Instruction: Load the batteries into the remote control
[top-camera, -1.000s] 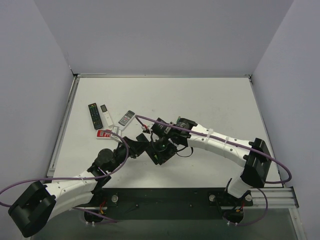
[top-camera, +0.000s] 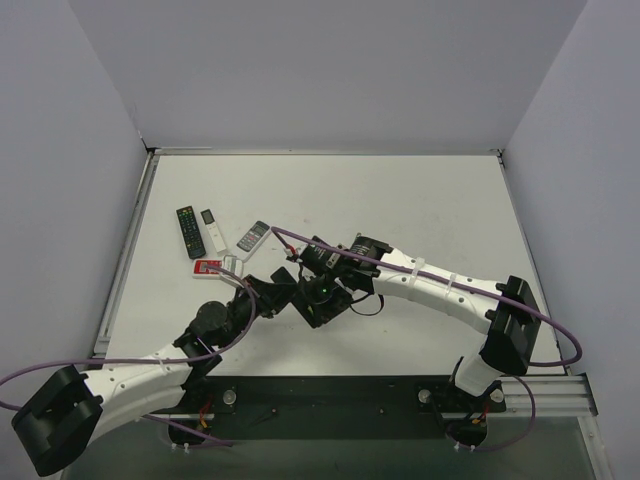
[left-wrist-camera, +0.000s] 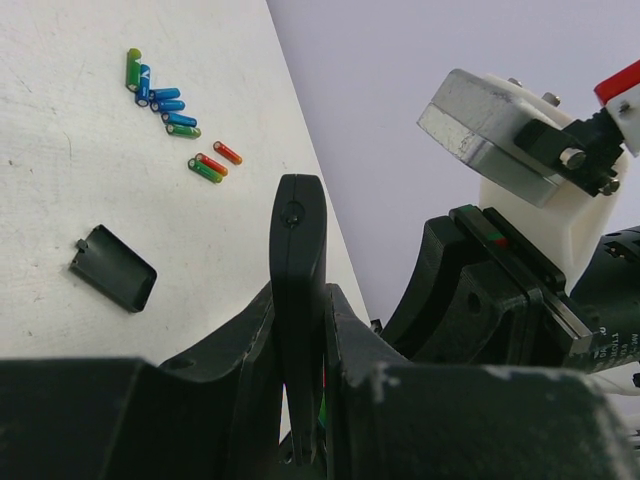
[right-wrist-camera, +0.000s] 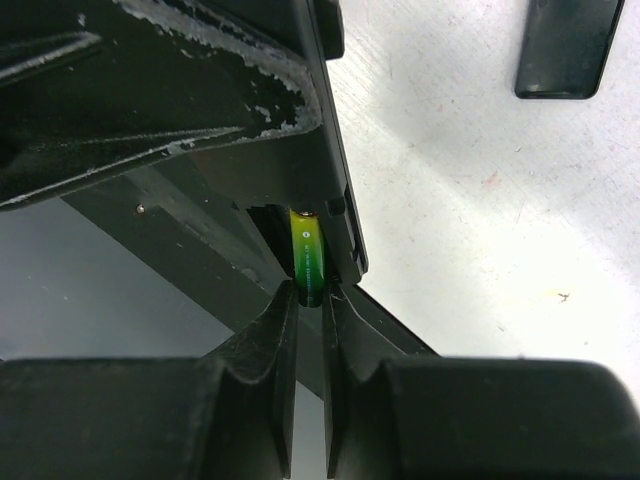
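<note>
In the middle of the top view my two grippers meet over a black remote (top-camera: 300, 297). My left gripper (top-camera: 276, 292) is shut on the remote, which stands edge-on in the left wrist view (left-wrist-camera: 298, 250). My right gripper is shut on a green battery (right-wrist-camera: 308, 250), which sits at the open battery compartment of the remote. Whether it is fully seated cannot be seen. A black battery cover (left-wrist-camera: 112, 268) lies on the table. Several green, blue and red batteries (left-wrist-camera: 164, 105) lie loose beyond it.
Other remotes, among them a black one (top-camera: 191, 232), a white one (top-camera: 214, 232) and a grey one (top-camera: 252, 238), lie at the table's left. The back and right of the white table (top-camera: 400, 190) are clear. Grey walls stand at the sides and back.
Very little differs in the top view. Both arms hold almost the same pose over the remote, with at most a slight shift.
</note>
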